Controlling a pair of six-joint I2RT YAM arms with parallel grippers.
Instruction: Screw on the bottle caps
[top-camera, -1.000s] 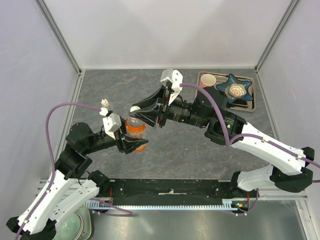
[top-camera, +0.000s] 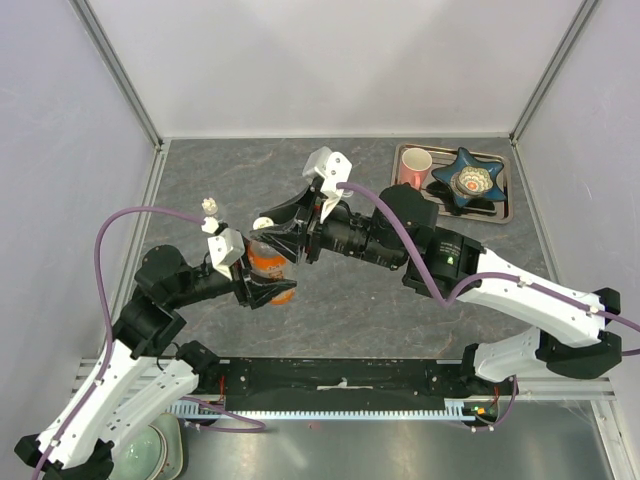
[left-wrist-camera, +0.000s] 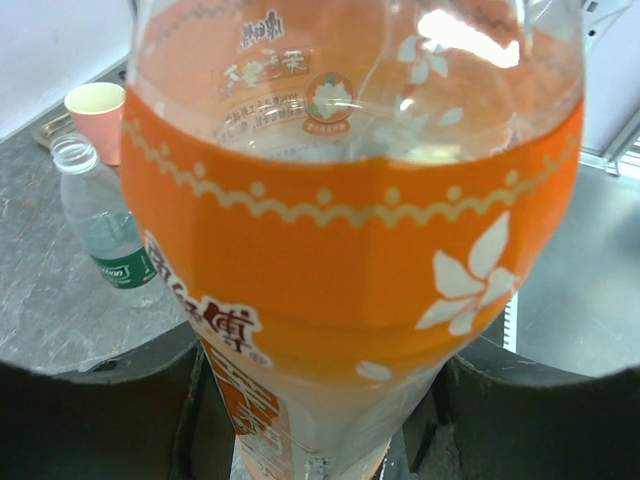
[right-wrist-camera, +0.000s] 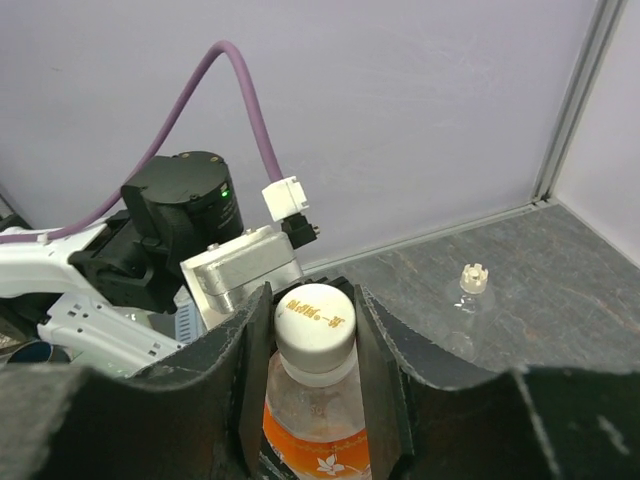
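An orange-labelled bottle (top-camera: 270, 262) (left-wrist-camera: 350, 240) is held upright by my left gripper (top-camera: 262, 288), which is shut on its lower part. A white cap (right-wrist-camera: 315, 325) sits on the bottle's mouth. My right gripper (top-camera: 275, 228) is at the top of the bottle, its fingers on either side of the cap. A clear, green-labelled bottle (left-wrist-camera: 130, 265) stands uncapped on the table in the left wrist view.
A metal tray (top-camera: 500, 212) at the back right holds a pink mug (top-camera: 410, 172) and a blue star-shaped dish (top-camera: 450, 175). The grey table (top-camera: 340, 315) is mostly bare in front. A faint bottle with a pale top (right-wrist-camera: 473, 285) stands behind in the right wrist view.
My right gripper has shifted slightly left and down over the capped bottle top. Its fingers are just closing on the white cap, which is on the bottle's mouth. My left gripper and the orange bottle have barely moved.
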